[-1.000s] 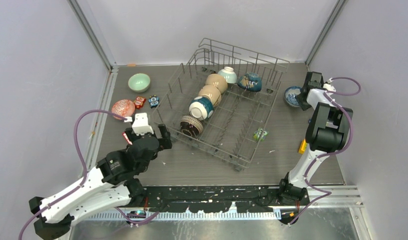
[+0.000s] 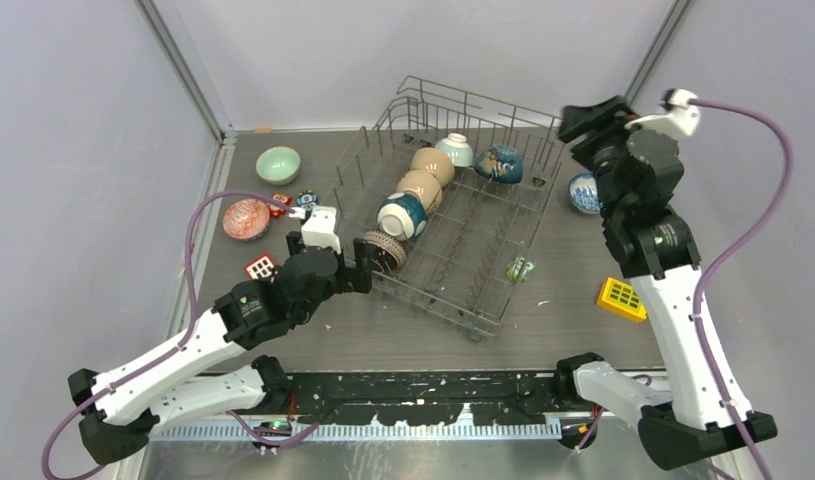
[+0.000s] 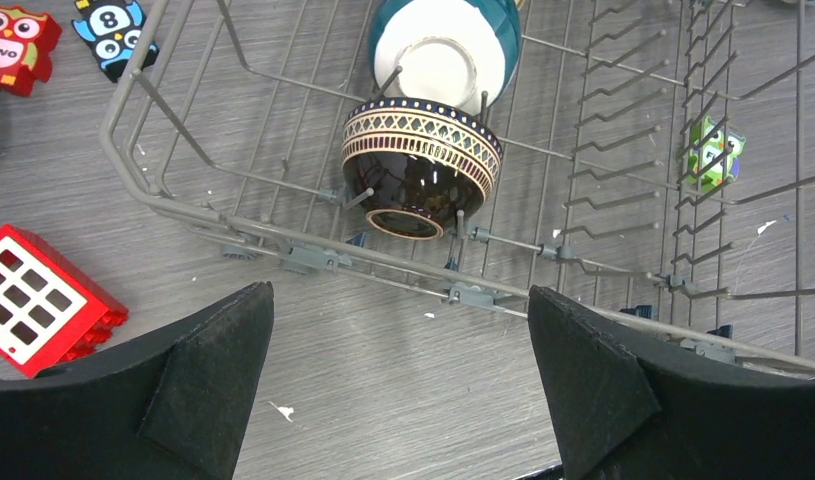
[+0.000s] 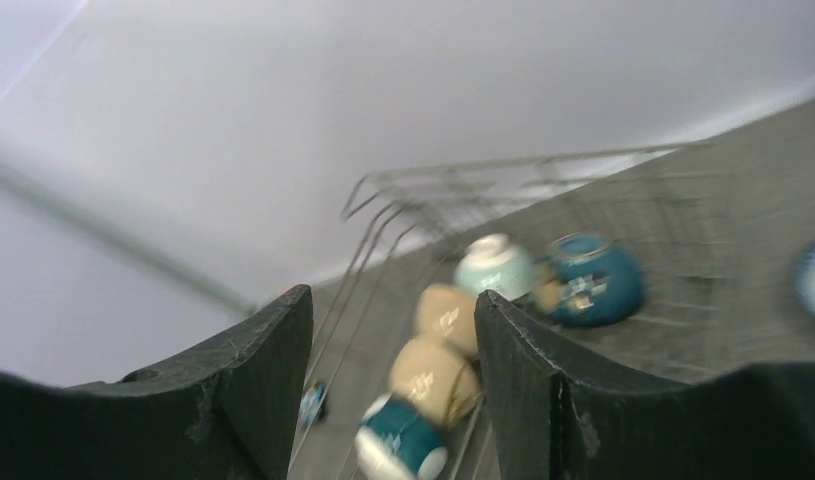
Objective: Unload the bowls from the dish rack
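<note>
The wire dish rack stands mid-table with several bowls tipped in it. Nearest its front is a black patterned bowl, then a blue-and-white bowl, two tan bowls, a pale green bowl and a dark blue bowl. My left gripper is open and empty, close to the rack's front-left corner and the black bowl. Raised above the table at the right back, my right gripper is part open, with nothing between its fingers. Its wrist view is blurred.
On the table outside the rack are a green bowl and a red patterned bowl at left, and a blue-and-white bowl at right. Toy blocks lie about, including a red one and a yellow one. The front table strip is clear.
The right arm has risen away from the blue-and-white bowl at the right, swinging up and leftward. My left gripper has shifted right, toward the black bowl.
</note>
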